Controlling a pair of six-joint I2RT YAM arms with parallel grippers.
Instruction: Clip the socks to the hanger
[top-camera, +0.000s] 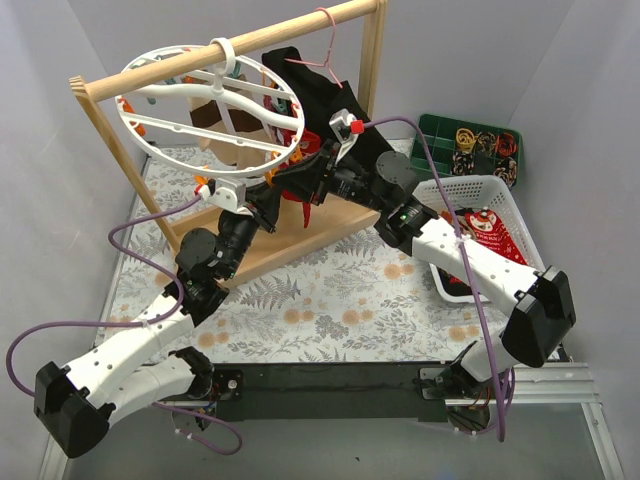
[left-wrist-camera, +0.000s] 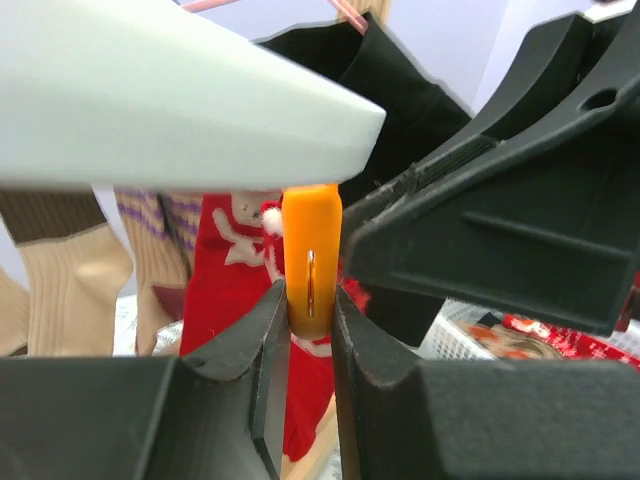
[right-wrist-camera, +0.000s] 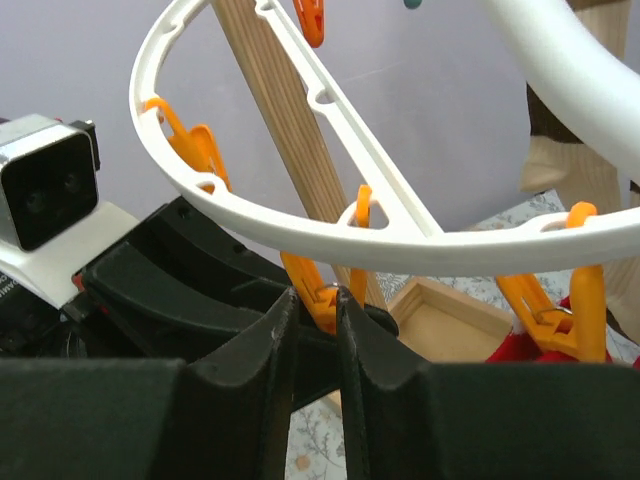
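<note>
The white round hanger (top-camera: 222, 162) hangs from a wooden frame, with orange clips along its rim. In the left wrist view my left gripper is shut on the lower end of an orange clip (left-wrist-camera: 312, 250). My right gripper is at the same part of the rim, its narrowly spaced fingers (right-wrist-camera: 355, 350) beside that orange clip (right-wrist-camera: 313, 290); whether they pinch it cannot be told. A red sock with white figures (left-wrist-camera: 235, 270) hangs behind the clip. No sock shows between either gripper's fingers.
Black cloth (top-camera: 315, 95) and tan socks (top-camera: 222, 130) hang close by. A wooden bar (top-camera: 235, 45) crosses above the hanger. To the right stand a white basket (top-camera: 525, 225) and a green divided tray (top-camera: 440, 125). The table front is clear.
</note>
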